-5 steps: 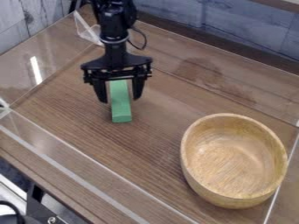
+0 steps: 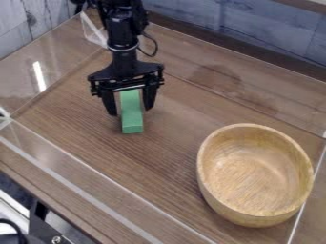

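A green rectangular block (image 2: 130,120) lies upright in the view on the wooden table, left of centre. The black gripper (image 2: 128,93) is over its upper end, with a finger on each side of it. The fingers stand apart; whether they touch the block cannot be told.
A large round wooden bowl (image 2: 254,173) sits at the lower right. The table (image 2: 71,143) is clear around the block, with its edges at the far left and top right.
The block looks unmoved.
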